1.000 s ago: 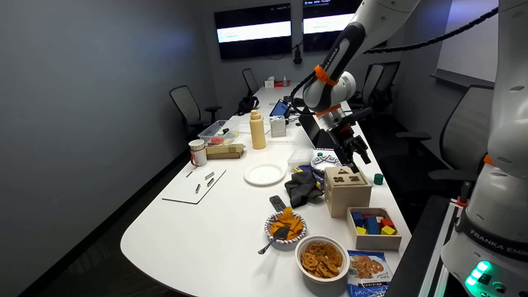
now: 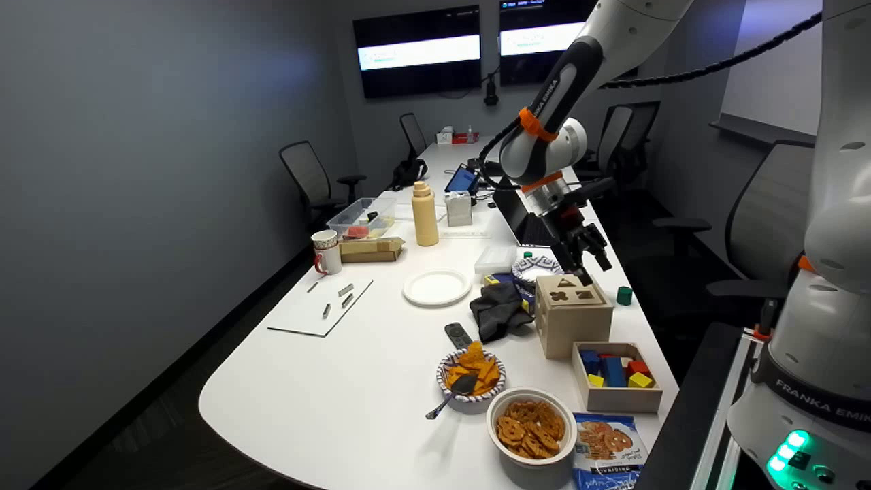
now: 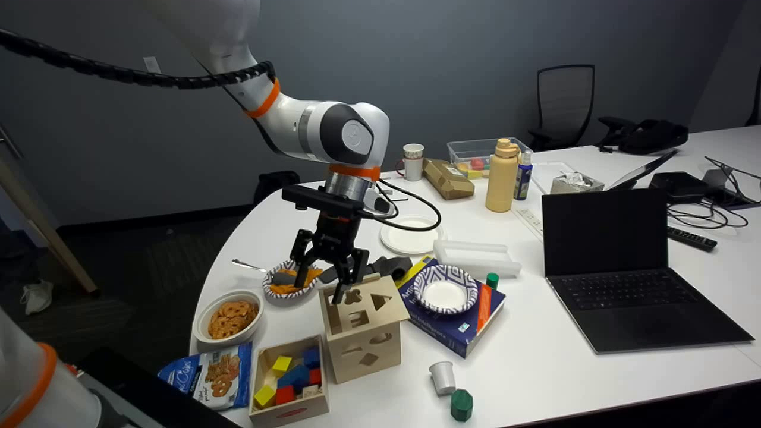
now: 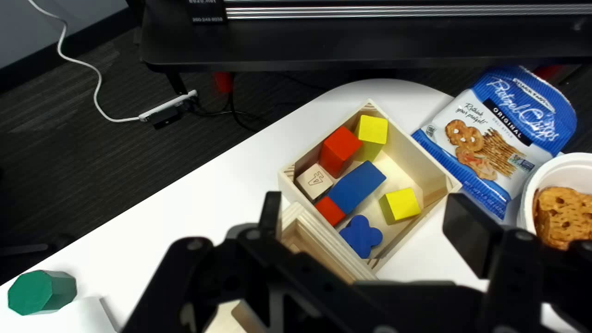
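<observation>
My gripper [image 3: 321,278] stands open above the wooden shape-sorter box [image 3: 370,342], its fingers wide apart with nothing between them. Shaped holes are cut in the box's lid and side. In the wrist view an open wooden tray [image 4: 440,195] holds several blocks, among them a red block [image 4: 340,150], a yellow block [image 4: 400,205], a long blue block [image 4: 356,187] and a blue clover-shaped block [image 4: 361,236]. This tray sits right beside the sorter box in exterior view 2. Part of the box is hidden behind the gripper in the wrist view.
Beside the tray lie a blue pretzel bag [image 3: 214,374] and a bowl of pretzels [image 3: 258,327]. A green block [image 3: 461,404] and a small cup [image 3: 443,377] are near the table edge. A book [image 3: 467,341] carries a patterned bowl [image 3: 446,289]. The laptop [image 3: 645,307] stands open farther right.
</observation>
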